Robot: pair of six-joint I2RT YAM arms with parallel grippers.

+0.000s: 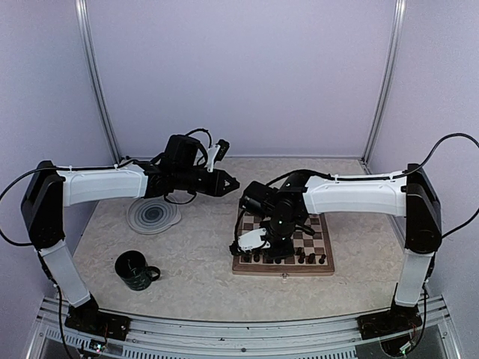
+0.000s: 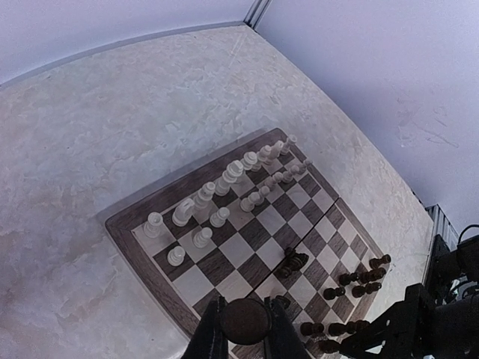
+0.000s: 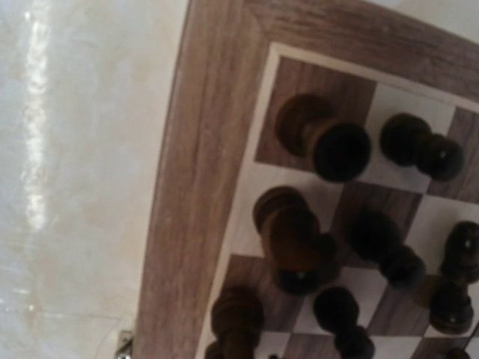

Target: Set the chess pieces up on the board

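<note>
The chessboard (image 1: 323,268) bears white pieces (image 2: 233,172) along one side and dark pieces (image 2: 334,292) along the other. My left gripper (image 1: 228,185) hangs above and left of the board, shut on a dark piece (image 2: 245,323), seen end-on in the left wrist view. My right gripper (image 1: 243,247) is low over the board's near-left corner; its fingers are hidden or unclear in the top and left wrist views. The right wrist view looks down on that corner, with a dark rook-like piece (image 3: 340,152) and several others standing on squares.
A dark mug (image 1: 137,273) stands front left, with a grey round lid (image 1: 153,215) behind it. The table is clear between mug and board, and right of the board.
</note>
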